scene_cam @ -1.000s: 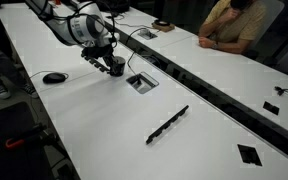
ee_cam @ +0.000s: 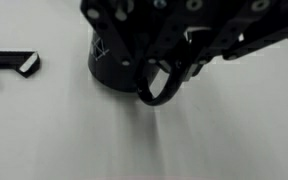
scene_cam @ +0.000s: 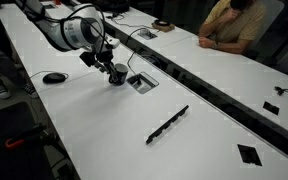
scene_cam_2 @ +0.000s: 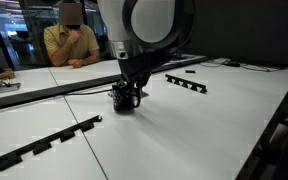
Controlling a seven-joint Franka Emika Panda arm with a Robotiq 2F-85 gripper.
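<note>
A black mug (scene_cam: 118,77) is at the white table near the arm, beneath my gripper (scene_cam: 113,68). In exterior view 2 the mug (scene_cam_2: 123,102) sits under the gripper (scene_cam_2: 134,84), whose fingers reach its upper part. The wrist view shows the dark mug body (ee_cam: 110,70) with its curved handle (ee_cam: 162,96) towards the camera. There my gripper is shut on the mug around the handle side; the exact contact is hidden by dark finger parts. Whether the mug's base touches the table cannot be told.
A silver tray (scene_cam: 142,84) lies close behind the mug, with a cable nearby. A long black bar (scene_cam: 167,125) and a flat black piece (scene_cam: 249,155) lie further right. The table's middle front is clear. Someone sits behind the far table.
The gripper and the mug have shifted slightly towards the front of the table in exterior view 1. Everything else stays where it was.
</note>
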